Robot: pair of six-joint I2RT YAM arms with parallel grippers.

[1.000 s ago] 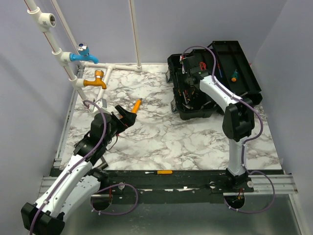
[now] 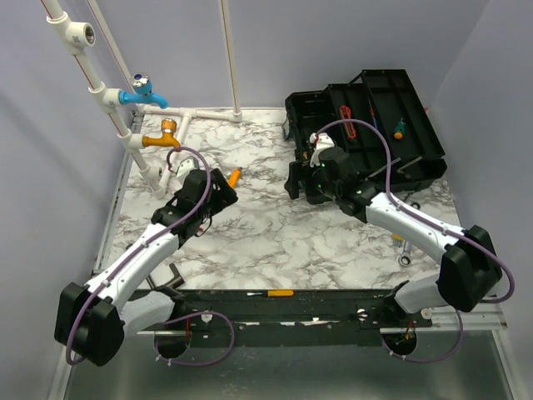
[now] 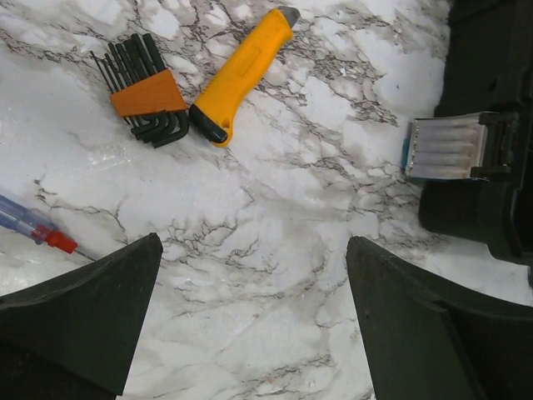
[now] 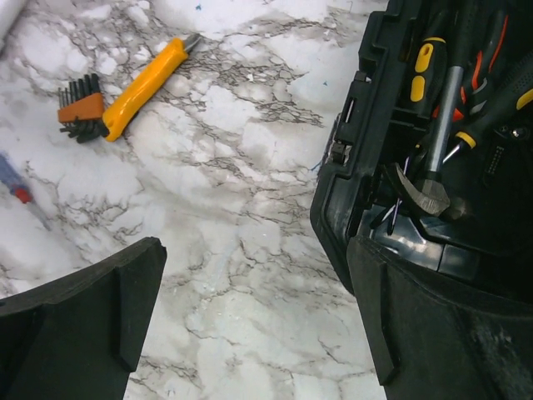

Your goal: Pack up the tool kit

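On the marble table lie a yellow utility knife (image 3: 243, 77), a hex key set in an orange holder (image 3: 148, 92) and a blue-handled screwdriver (image 3: 23, 220). In the top view, my left gripper (image 2: 229, 189) is open above the table near the knife, nothing between its fingers. My right gripper (image 2: 291, 181), open and empty too, hangs beside the black toolbox (image 2: 315, 197) at its left edge. Inside the box, the right wrist view shows a hammer (image 4: 431, 179) and several dark-handled screwdrivers (image 4: 426, 71). My arms partly cover the box and the small tools from above.
Pipes with a blue tap (image 2: 143, 93) and an orange tap (image 2: 161, 136) rise at the left. A wrench (image 2: 405, 254) lies in front of the box. Another yellow-handled tool (image 2: 280, 292) rests along the front edge. The middle of the table is clear.
My right gripper has come out of the toolbox. The left gripper has shifted slightly and turned, its arm swinging forward over the table.
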